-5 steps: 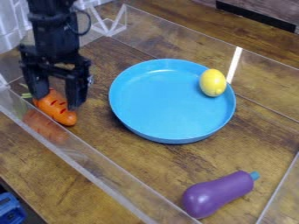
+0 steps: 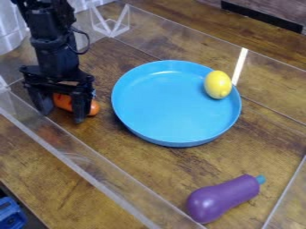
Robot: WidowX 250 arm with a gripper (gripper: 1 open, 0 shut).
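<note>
My black gripper (image 2: 63, 98) is low on the left of the wooden counter, open, its fingers around or just over an orange carrot (image 2: 89, 109), which is partly hidden behind them. A blue plate (image 2: 174, 106) lies right of the gripper, with a yellow lemon-like object (image 2: 217, 84) at its right rim. A purple eggplant (image 2: 223, 199) lies at the lower right.
Clear plastic walls (image 2: 125, 190) run along the left and front. A blue object (image 2: 7, 215) shows at the bottom left corner. Bare wood is free below the plate.
The gripper has moved down over the carrot. The carrot now sits farther right than a second ago.
</note>
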